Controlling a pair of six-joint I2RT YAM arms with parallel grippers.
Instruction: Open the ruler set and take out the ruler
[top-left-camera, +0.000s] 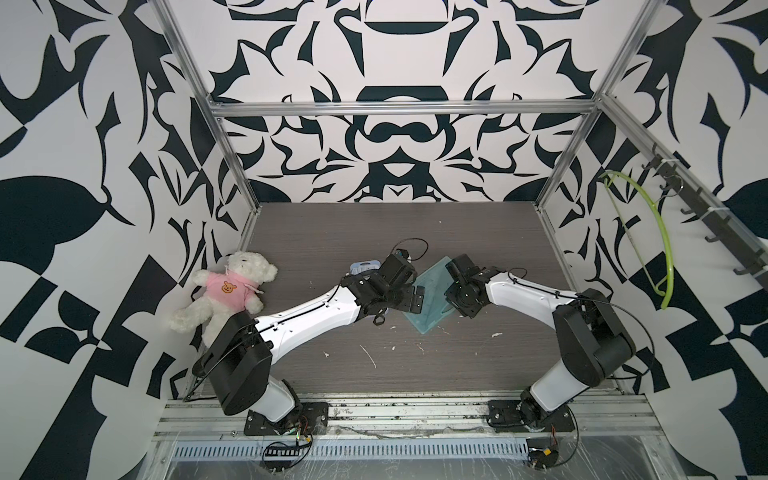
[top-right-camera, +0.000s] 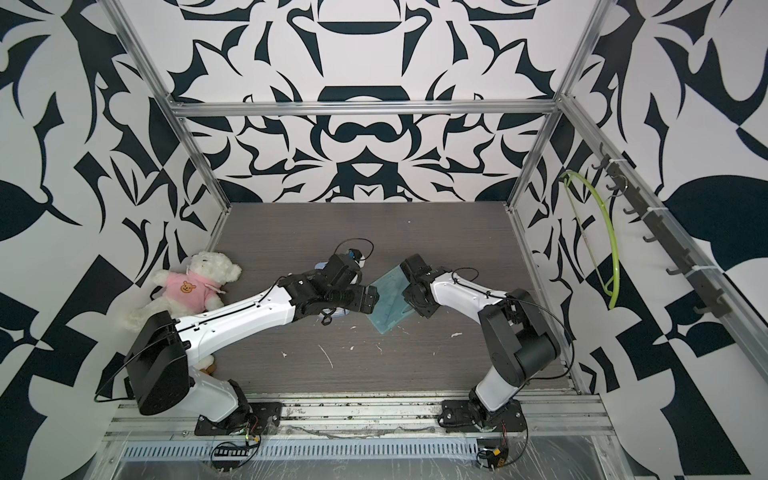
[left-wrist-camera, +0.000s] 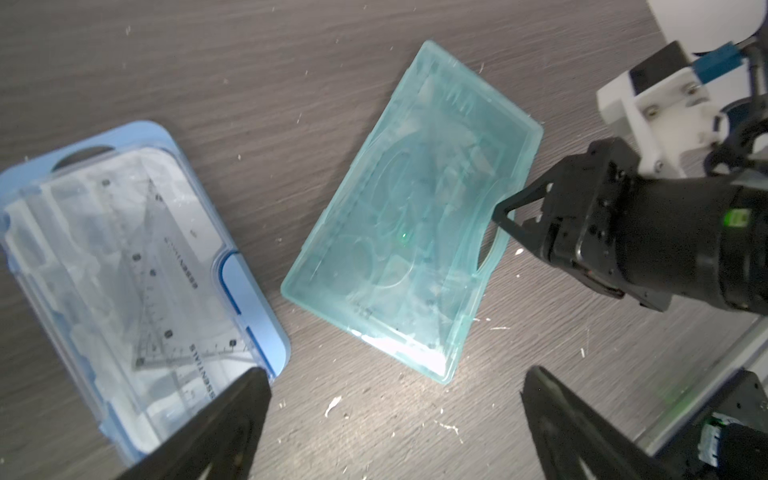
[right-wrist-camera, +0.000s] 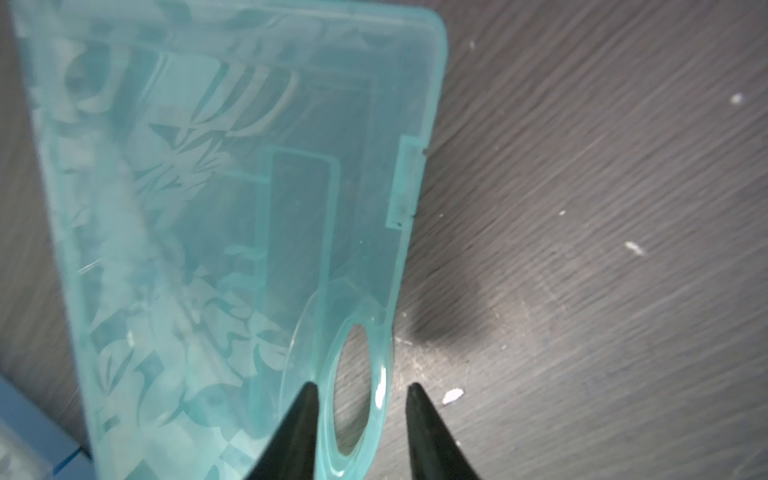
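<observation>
The teal translucent case (left-wrist-camera: 408, 216) lies flat in mid-table, its handle side toward my right gripper. That gripper's two fingertips stand part open at the oval handle, one on each side of its rim, low in the right wrist view. A blue-framed transparent ruler case (left-wrist-camera: 136, 264), with set squares showing inside, lies left of the teal one. My left gripper is open above the table, between and near the two cases, its blurred fingers at the bottom of the left wrist view holding nothing.
A white teddy bear in a pink shirt (top-left-camera: 228, 292) sits at the left edge. A green hanger-like loop (top-left-camera: 664, 240) hangs on the right wall rail. The back of the table is clear.
</observation>
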